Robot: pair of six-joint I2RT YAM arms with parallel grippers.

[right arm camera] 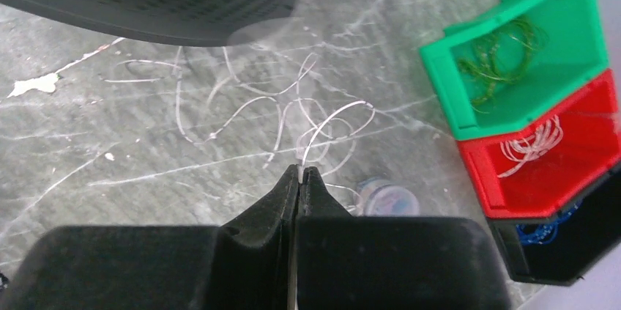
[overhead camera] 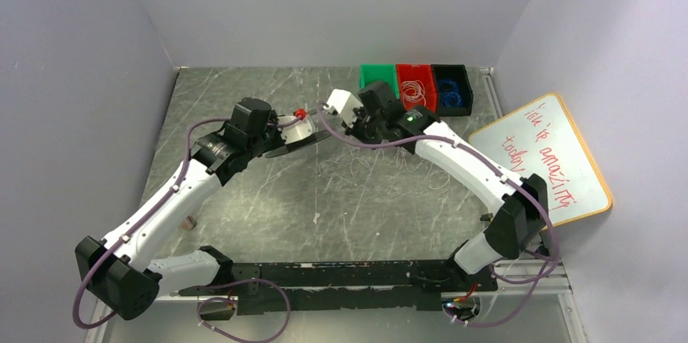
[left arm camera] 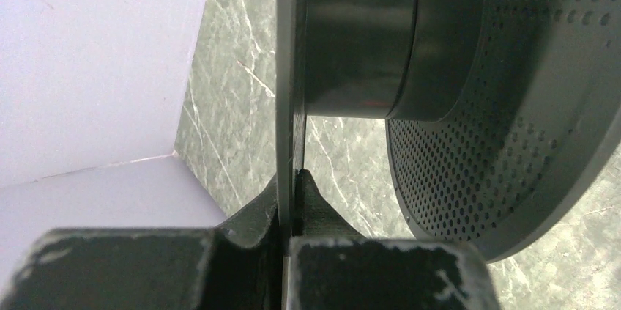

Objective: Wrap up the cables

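My left gripper is shut on the thin rim of a black spool point(left arm camera: 359, 39), whose far flange point(left arm camera: 469, 178) is perforated. From above, part of that spool point(overhead camera: 298, 145) shows beneath the left arm's white end, over the table. My right gripper is shut, with a thin white cable point(right arm camera: 333, 116) running up from between its fingertips. The rest of the white cable lies in loose loops on the grey marbled table below. A blurred dark flange point(right arm camera: 161, 2) fills the top left of the right wrist view. No cable shows on the visible spool core.
At the back right stand a green bin point(overhead camera: 378, 75) with green cable, a red bin point(overhead camera: 415, 72) with white cable and a black bin point(overhead camera: 451, 72) with blue cable. A clear round container point(right arm camera: 390, 200) sits near the loops. The front table area is mostly free.
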